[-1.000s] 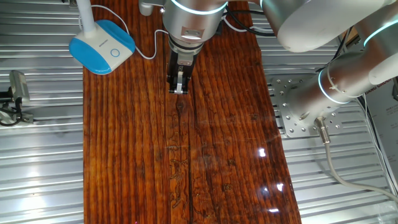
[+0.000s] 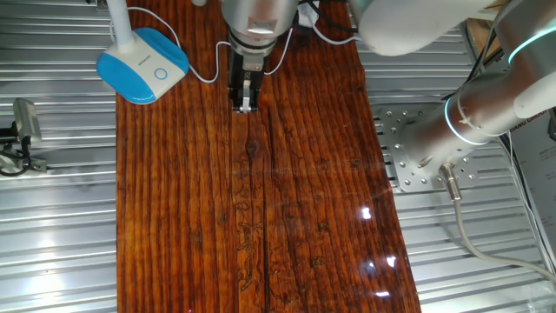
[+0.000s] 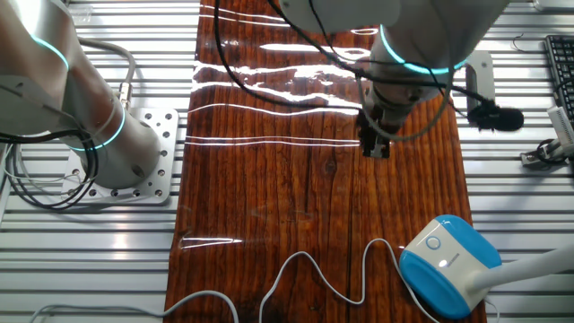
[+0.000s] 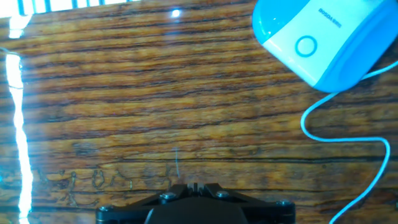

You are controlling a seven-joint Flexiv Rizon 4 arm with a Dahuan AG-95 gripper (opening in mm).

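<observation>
My gripper [image 2: 245, 108] hangs over the brown wooden tabletop [image 2: 191, 209], near its far end in exterior view 1. In the wrist view the black fingertips [image 4: 181, 189] meet at the bottom centre, and nothing shows between them. The gripper is shut. A blue and white lamp base [image 2: 144, 66] with a round button stands on the wood, to the gripper's left in exterior view 1. Exterior view 2 has the same lamp base [image 3: 448, 266] at lower right, well apart from the gripper [image 3: 375, 151].
A thin white cable [image 4: 345, 139] curves over the wood from the lamp base. The lamp's white stem [image 3: 529, 269] rises from the base. Bare wood fills the middle of the tabletop. Black cables [image 3: 314, 103] hang along the arm.
In exterior view 1 the gripper and arm have shifted toward the top of the picture, slightly left. The lamp base and its cable lie as before.
</observation>
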